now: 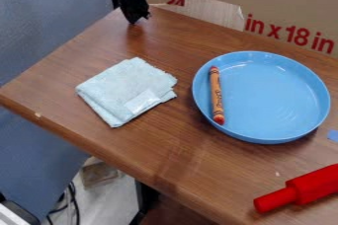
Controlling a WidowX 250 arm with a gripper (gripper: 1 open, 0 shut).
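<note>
My gripper hangs at the top left over the far end of the wooden table, dark and small; whether its fingers are open or shut is unclear. A light blue folded cloth lies on the left half of the table. To the right is a blue plate with an orange crayon lying along its left side. A red rolling pin lies at the bottom right, partly out of view.
The wooden table has bare room in the middle and front. A cardboard box stands behind it. A small blue patch is at the right edge. Cables hang below the left side.
</note>
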